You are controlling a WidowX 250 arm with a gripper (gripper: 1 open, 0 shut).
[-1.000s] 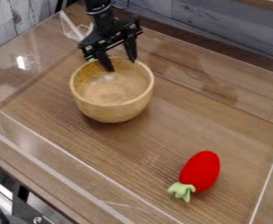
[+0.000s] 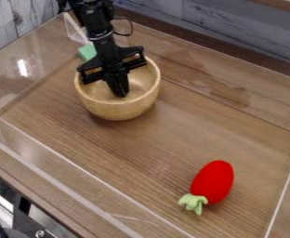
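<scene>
My black gripper (image 2: 112,72) reaches down from the top left into a tan wooden bowl (image 2: 137,104), its fingers inside the bowl near the middle. Whether it holds anything or how wide it stands is unclear. A green object (image 2: 86,52) shows behind the gripper, left of the bowl's back rim.
A red plush vegetable with a green top (image 2: 212,181) lies at the lower right. The wooden table (image 2: 173,158) is otherwise clear in the middle and right, with grey walls at the back and left.
My gripper has come lower into it.
</scene>
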